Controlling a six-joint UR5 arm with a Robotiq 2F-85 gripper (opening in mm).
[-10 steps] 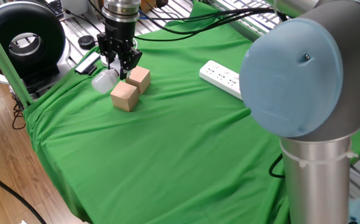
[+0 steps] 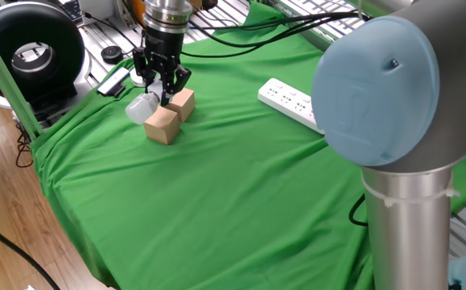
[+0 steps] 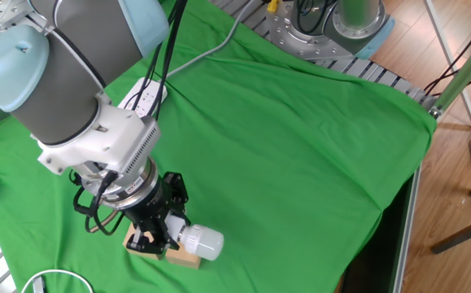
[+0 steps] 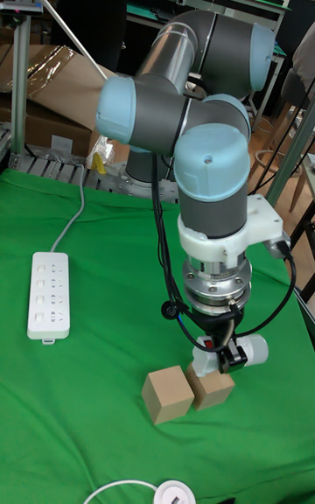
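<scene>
A white bulb-like object (image 2: pixel 142 109) with a rounded, cylindrical end is held sideways by my black gripper (image 2: pixel 163 87). In exterior view 2, the white object (image 3: pixel 202 242) sticks out to the right of the gripper (image 3: pixel 168 226), and the fingers are shut on its narrower end. Two tan wooden blocks sit close together on the green cloth: a front block (image 2: pixel 162 126) and another block (image 2: pixel 182 103) behind it. The gripper and the white object are over or right beside these blocks. Whether the object touches a block I cannot tell.
A white power strip (image 2: pixel 285 98) lies on the cloth, well apart from the blocks. A white round puck with a cable (image 4: pixel 174 492) is near the cloth's edge. Most of the green cloth (image 2: pixel 216 201) is bare.
My gripper, with the white object in it, has shifted slightly right and down in exterior view 1. Both blocks have stayed in place.
</scene>
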